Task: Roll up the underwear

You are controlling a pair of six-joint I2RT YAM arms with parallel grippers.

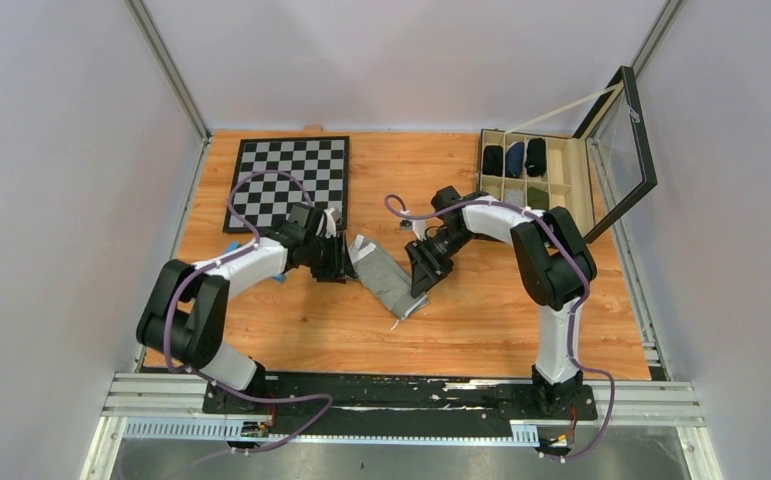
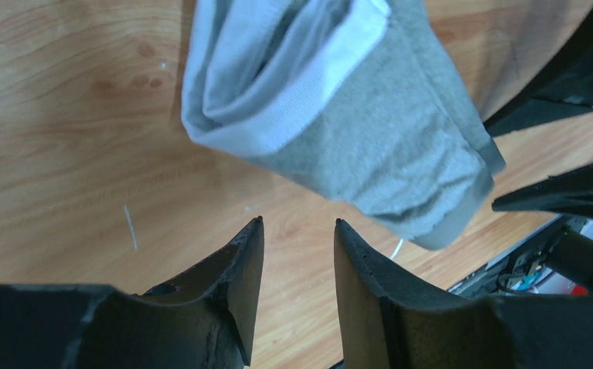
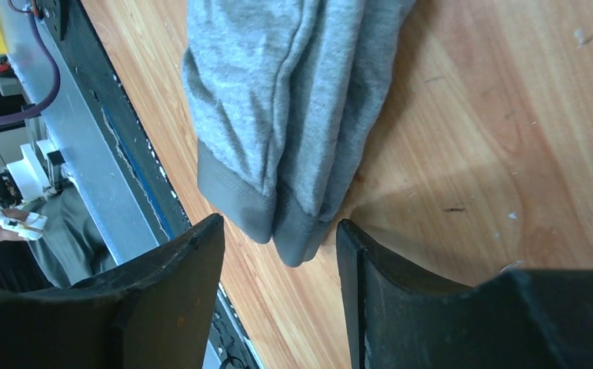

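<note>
Grey underwear [image 1: 389, 275] lies folded into a long strip, slanting across the middle of the table, its pale band at the upper-left end and a darker grey hem [image 3: 235, 196] at the lower-right end. My left gripper [image 1: 342, 262] stands open at the upper-left end, with the cloth just beyond its fingertips in the left wrist view. My right gripper [image 1: 423, 275] is over the lower-right end, part open, with the hem between or just beyond its fingertips; I cannot tell whether they touch it.
A checkerboard [image 1: 291, 160] lies at the back left, with a blue item [image 1: 278, 278] partly hidden under the left arm. At the back right stands a compartment box [image 1: 559, 160] with its lid up and dark rolled items inside. The front middle of the table is clear.
</note>
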